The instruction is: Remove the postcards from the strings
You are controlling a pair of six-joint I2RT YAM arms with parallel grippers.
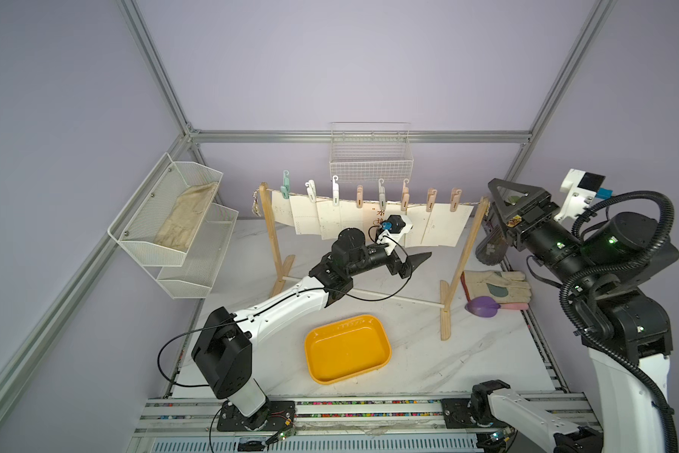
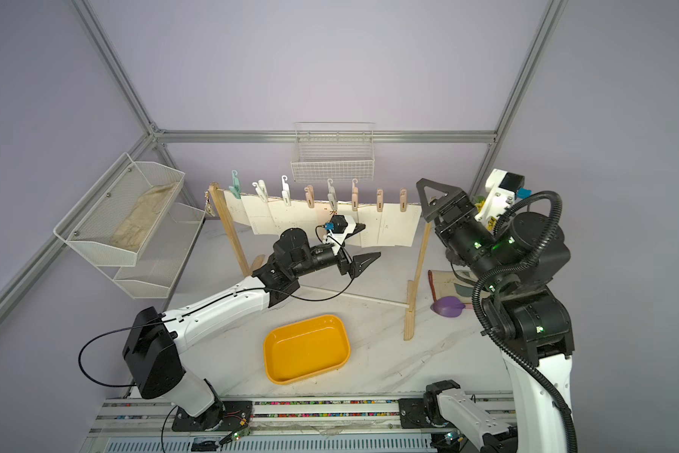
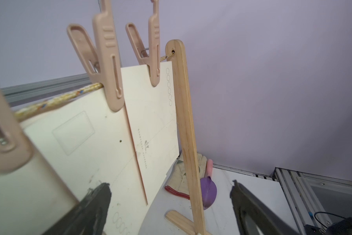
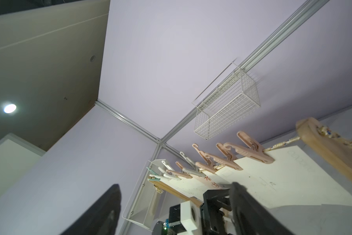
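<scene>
A row of pale postcards (image 1: 448, 225) hangs from the string (image 3: 66, 96), held by clothespins of several colours. The rightmost postcard (image 3: 150, 125) is clipped by a pink clothespin (image 3: 154, 54) beside the wooden post (image 3: 185, 125). My left gripper (image 1: 422, 240) stands open low in front of the right half of the row, covering part of a card with red writing. In the left wrist view, one finger (image 3: 91, 211) overlaps the cards' lower part. My right gripper (image 2: 425, 204) is raised near the right post's top, its fingers (image 4: 105, 211) apart with nothing between them.
An orange tray (image 1: 384, 361) sits empty on the table in front. Gloves (image 1: 509, 287) and a purple scoop (image 1: 482, 305) lie right of the stand. A wire basket (image 1: 371, 167) hangs behind, and a white shelf (image 1: 147, 253) is at left.
</scene>
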